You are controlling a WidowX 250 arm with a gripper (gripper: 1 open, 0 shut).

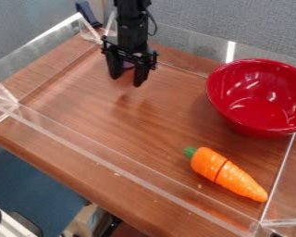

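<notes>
My black gripper [129, 67] hangs low over the back left of the wooden surface. Behind its fingers a small purple thing shows, mostly hidden, so whether it is held I cannot tell. A red bowl [255, 102] sits at the back right. An orange toy carrot [231, 176] with a green top lies at the front right.
Clear plastic walls border the wooden surface [114, 130]. The middle and left of it are bare. A grey padded wall stands behind.
</notes>
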